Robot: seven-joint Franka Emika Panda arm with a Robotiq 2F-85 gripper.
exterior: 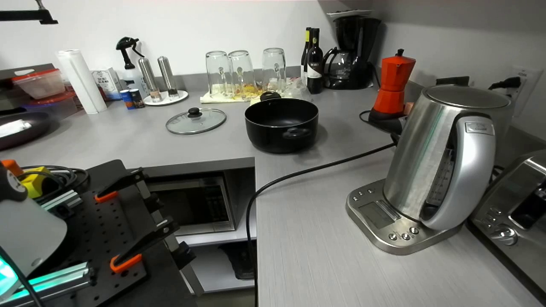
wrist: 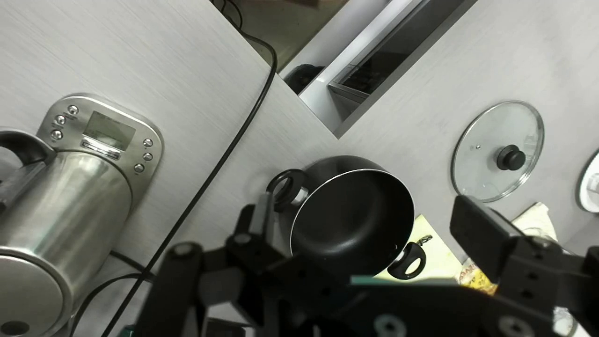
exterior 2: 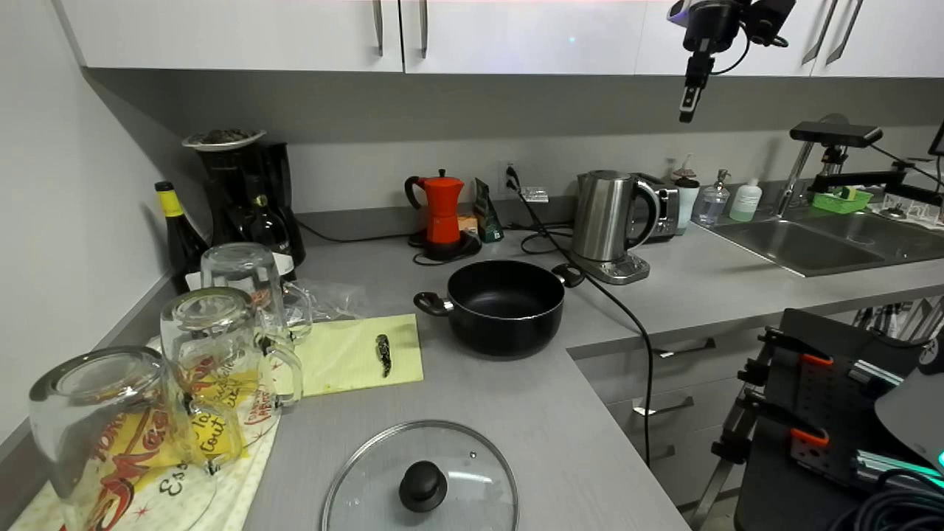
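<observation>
My gripper (exterior 2: 687,113) hangs high above the counter in exterior view 2, pointing down, well clear of everything. In the wrist view its fingers (wrist: 477,233) are spread wide, with nothing held between them. A black pot (exterior: 281,125) stands uncovered at the counter's inner corner; its inside looks empty. The pot's glass lid (exterior: 196,123), with a black knob, lies flat on the counter apart from the pot. On a yellow notepad beside the pot lies a small dark patterned item (exterior 2: 383,354).
A steel kettle (exterior: 430,158) sits on its base, near a toaster (exterior: 519,220). A black cable (exterior: 307,170) crosses the counter and drops over the edge. Glass mugs (exterior 2: 115,425), bottles (exterior: 314,64) and a red moka pot (exterior: 394,82) stand farther back. The counter before the kettle is clear.
</observation>
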